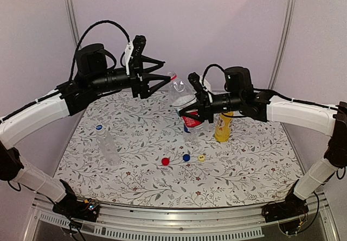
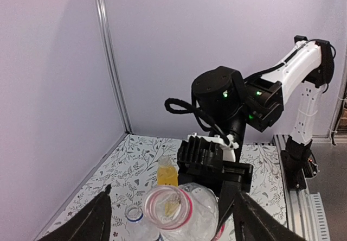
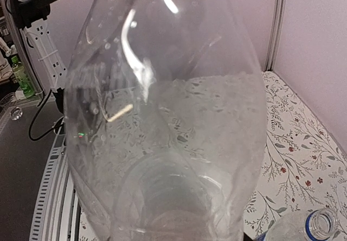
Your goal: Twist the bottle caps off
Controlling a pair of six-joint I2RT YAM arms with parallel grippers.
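Note:
My right gripper [image 1: 192, 111] is shut on a large clear bottle [image 1: 181, 92] with a red label, held tilted up; its neck, with a red ring and no cap visible, faces my left gripper. My left gripper [image 1: 160, 73] is part open just left of and above that neck, its fingers on either side of the mouth [image 2: 165, 205] in the left wrist view, nothing seen between them. A red cap [image 1: 165, 161], a blue cap [image 1: 186, 157] and a yellow cap [image 1: 201, 157] lie on the table.
A clear bottle with blue top [image 1: 107, 146] stands at left. An orange drink bottle [image 1: 223, 127] stands behind the right arm, and another open bottle with a blue ring [image 3: 322, 224] is behind the held bottle. The front of the table is mostly clear.

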